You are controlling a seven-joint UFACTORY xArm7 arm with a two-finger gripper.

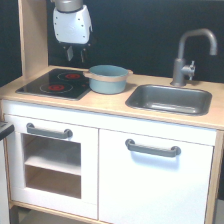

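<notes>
A blue-grey pot [108,82] with light brown handles sits on the wooden counter, at the right edge of the black stovetop [56,84]. My white arm comes down from the top left. Its dark gripper [73,54] hangs above the back of the stovetop, up and to the left of the pot and apart from it. The fingers are too small and dark against the wall to show whether they are open or shut. I see nothing hanging from them.
To the right is a sink [170,98] with a grey faucet [184,60]. Below the counter [110,104] are a windowed oven door [85,160] and a white cupboard door [150,185], each with a dark handle. The stovetop's surface is clear.
</notes>
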